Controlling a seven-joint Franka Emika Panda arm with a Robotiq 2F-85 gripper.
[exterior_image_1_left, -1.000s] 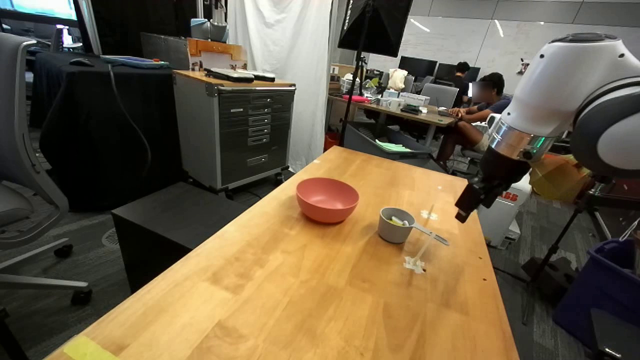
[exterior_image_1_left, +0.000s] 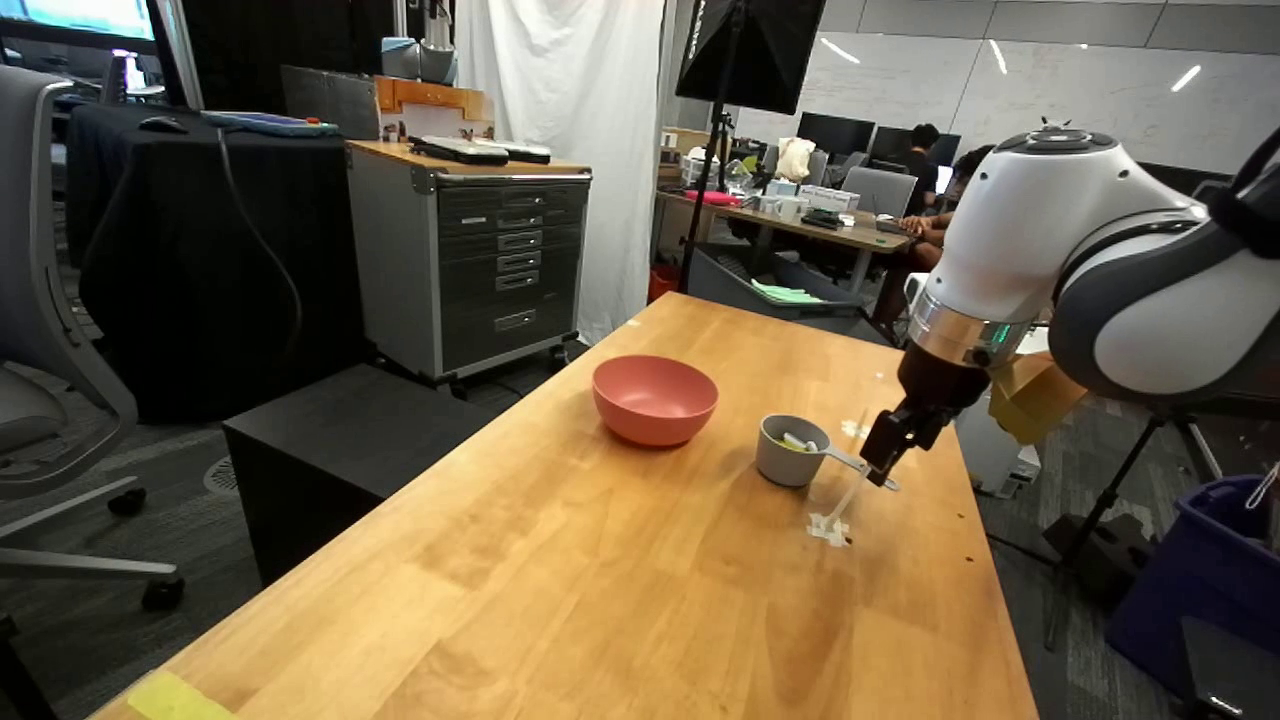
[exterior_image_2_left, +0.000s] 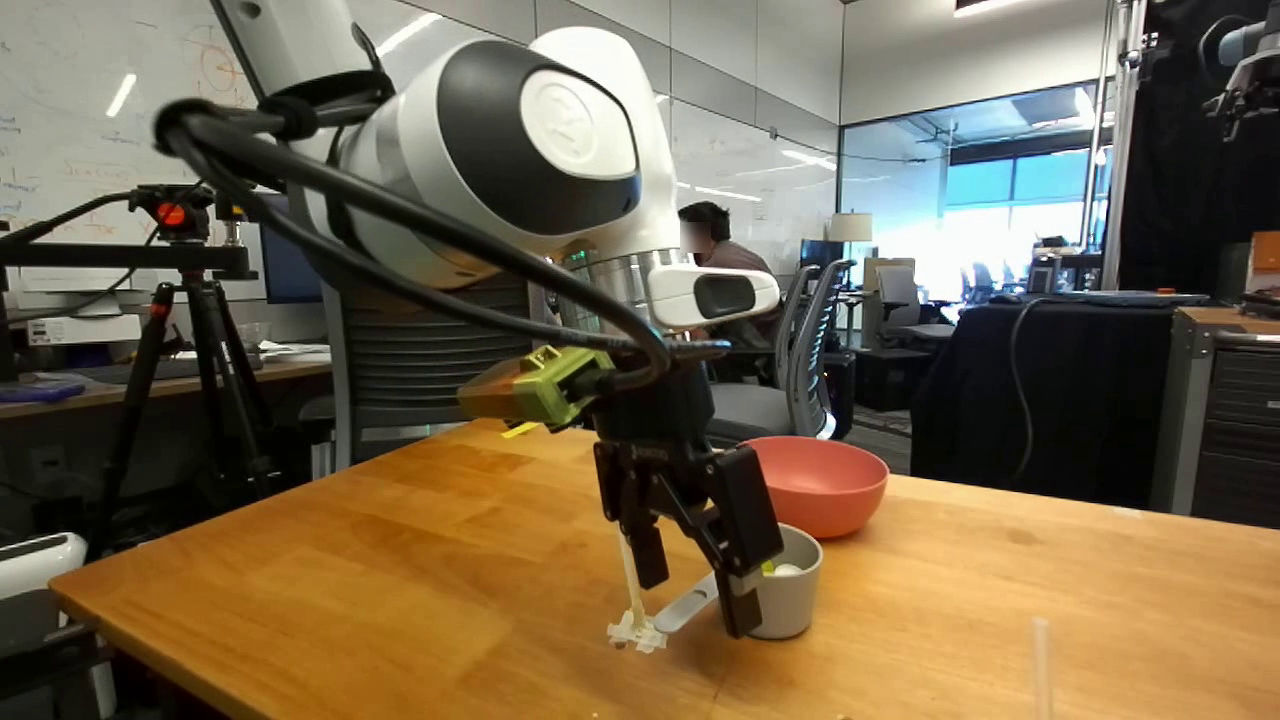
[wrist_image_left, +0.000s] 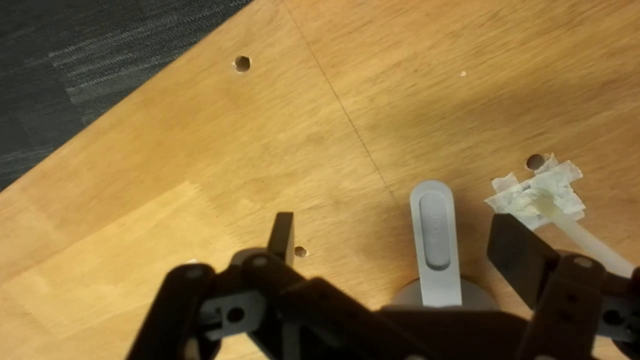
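Note:
A grey measuring cup (exterior_image_1_left: 788, 462) stands upright on the table, with small white and yellow pieces inside. Its flat handle (wrist_image_left: 435, 246) lies between my open fingers in the wrist view, nearer the right one, and neither finger appears to touch it. My gripper (exterior_image_2_left: 696, 596) hangs low over the table beside the cup, one finger overlapping the cup's edge in exterior view 2. Most of the cup's body is hidden behind the gripper in the wrist view. A coral-red bowl (exterior_image_1_left: 655, 401) sits close by, and its inside looks empty in exterior view 1.
Thin translucent posts rise from the tabletop near the cup; one has a taped base (wrist_image_left: 543, 192) close to my right finger. The table's edge (wrist_image_left: 126, 102) shows at upper left in the wrist view. Exterior view 1 shows the wooden table (exterior_image_1_left: 576, 576) clear toward the front.
The arm has come down and leftward in exterior view 1, from above the table's right edge to the cup's handle. The cup and bowl have stayed where they were.

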